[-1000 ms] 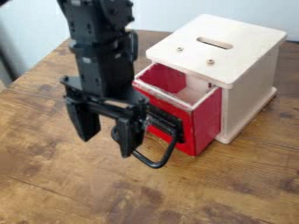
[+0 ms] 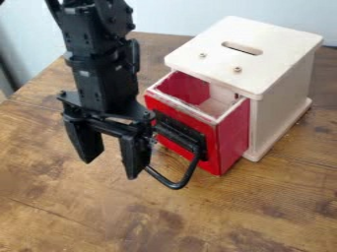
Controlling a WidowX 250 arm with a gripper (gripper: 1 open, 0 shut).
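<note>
A pale wooden box (image 2: pixel 277 108) with a slotted top stands at the right. Its red drawer (image 2: pixel 232 138) is pulled partly out, showing an empty-looking interior, with a black handle (image 2: pixel 182 177) on its front. My black gripper (image 2: pixel 109 150) hangs in front and to the left of the drawer, its fingers apart with nothing visible between them, beside the handle.
The wooden table (image 2: pixel 79 207) is clear in the front and to the left. A pale wall stands behind. The arm hides part of the drawer's left side.
My gripper has moved a little left, away from the handle. The box and drawer look unchanged.
</note>
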